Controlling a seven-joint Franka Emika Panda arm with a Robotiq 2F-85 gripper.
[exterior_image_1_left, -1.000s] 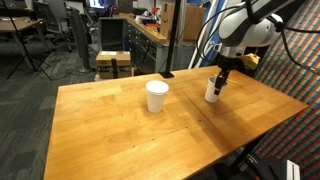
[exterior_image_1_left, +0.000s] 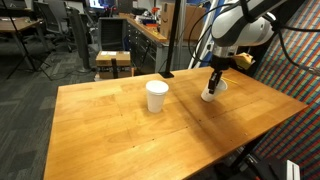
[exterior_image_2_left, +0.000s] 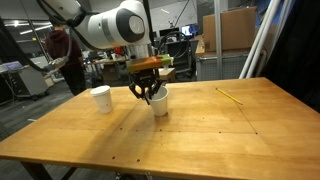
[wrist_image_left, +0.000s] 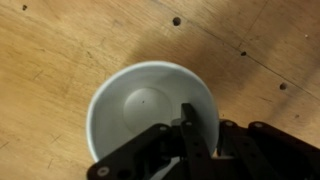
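A white cup (exterior_image_1_left: 209, 94) is at the right part of the wooden table, under my gripper (exterior_image_1_left: 212, 83). In exterior view 2, the cup (exterior_image_2_left: 161, 106) appears slightly tilted, and the gripper (exterior_image_2_left: 155, 97) is at its near-left rim. The wrist view looks down into the empty cup (wrist_image_left: 140, 105). There, the gripper is shut over the right side of the rim, its dark fingers (wrist_image_left: 190, 118) reaching inside and the wall seeming to pass between them. Whether the cup's base touches the table is unclear.
A second white cup (exterior_image_1_left: 157, 96) stands upright to the left of the gripper in exterior view 1. A yellow pencil-like stick (exterior_image_2_left: 230, 96) lies on the table in exterior view 2. Much of the wooden tabletop (exterior_image_1_left: 100, 130) is bare.
The cup at the gripper looked more upright a second ago and now leans a little. The gripper has shifted slightly with it. The other cup stays put.
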